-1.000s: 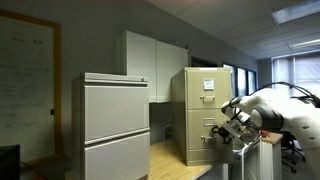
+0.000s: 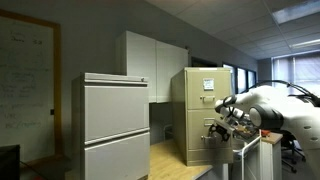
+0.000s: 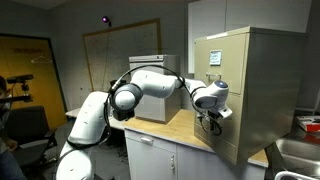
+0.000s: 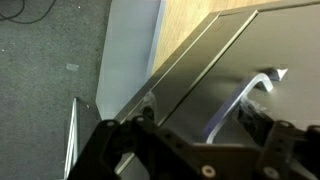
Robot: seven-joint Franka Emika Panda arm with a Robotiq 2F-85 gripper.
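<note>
A tan filing cabinet with stacked drawers stands on the wooden counter. My gripper is at its front, by one of the lower drawers. Close up in the wrist view, a curved silver handle crosses the grey drawer front. The dark fingers of my open gripper are spread apart, with the handle nearer the right one. Whether either finger touches it cannot be told. In the second exterior view, my gripper hangs before the cabinet's front.
A light grey cabinet stands farther left, with bare wooden counter between the two. White cupboards are on the wall behind. A sink lies to the right in the second exterior view.
My gripper has shifted slightly at the drawer front. The cabinet's drawers look the same as before.
</note>
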